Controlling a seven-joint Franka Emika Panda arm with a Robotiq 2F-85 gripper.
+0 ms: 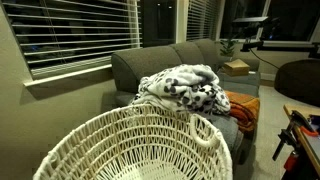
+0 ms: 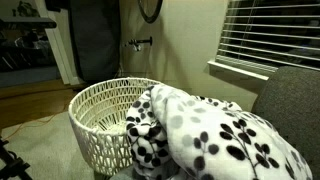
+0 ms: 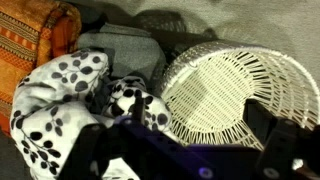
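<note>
In the wrist view my gripper is open, its dark fingers wide apart and nothing gripped between them. Below it are a white woven basket (image 3: 215,85) and, to the left, a white blanket with dark leaf spots (image 3: 62,95). The basket (image 1: 140,135) looks empty in exterior view 1, standing in front of the grey sofa. There the blanket (image 1: 185,88) lies bunched on the seat behind the basket. Exterior view 2 has the blanket (image 2: 220,135) large in the foreground, partly hiding the basket (image 2: 105,110).
An orange cloth (image 3: 30,35) lies beside the blanket on the grey sofa (image 1: 150,62). Farther along the sofa is a brown box (image 1: 236,67). A wall with a blinded window (image 1: 75,35) stands behind. Pale carpet (image 2: 45,145) is clear left of the basket.
</note>
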